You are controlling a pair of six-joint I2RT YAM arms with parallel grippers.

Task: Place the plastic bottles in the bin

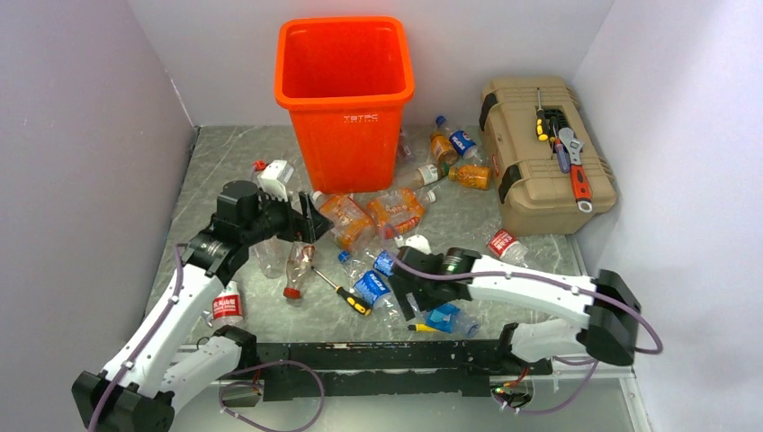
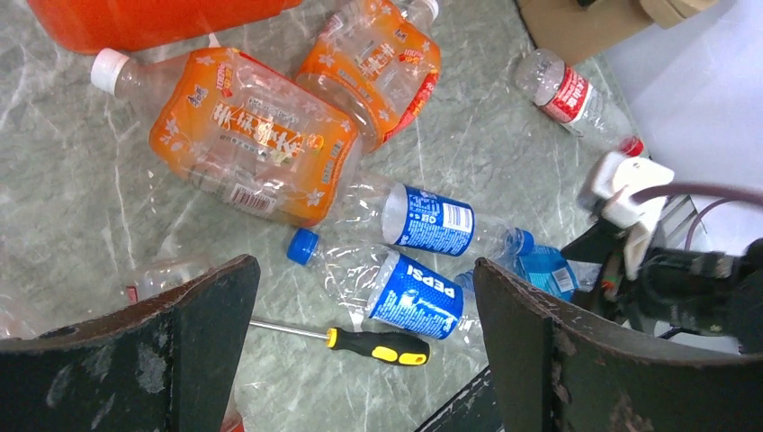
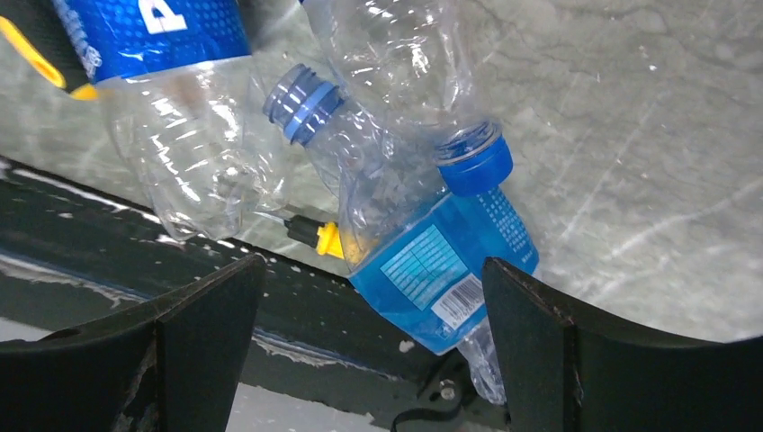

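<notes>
The orange bin (image 1: 344, 135) stands at the back. Plastic bottles cover the floor: large orange-label bottles (image 2: 256, 135), Pepsi bottles (image 2: 414, 297), a red-label bottle (image 1: 227, 306), others near the bin. My left gripper (image 1: 310, 225) is open above the middle bottles, nothing between its fingers. My right gripper (image 1: 405, 292) is open, low over the blue-label bottles at the front, with a crushed bottle (image 3: 432, 270) below between its fingers, not gripped.
A tan toolbox (image 1: 517, 144) with tools on top stands at the back right. A screwdriver (image 2: 378, 346) lies among the bottles, another yellow-handled tool (image 3: 326, 238) under them. Walls close in left and right; a dark rail runs along the front.
</notes>
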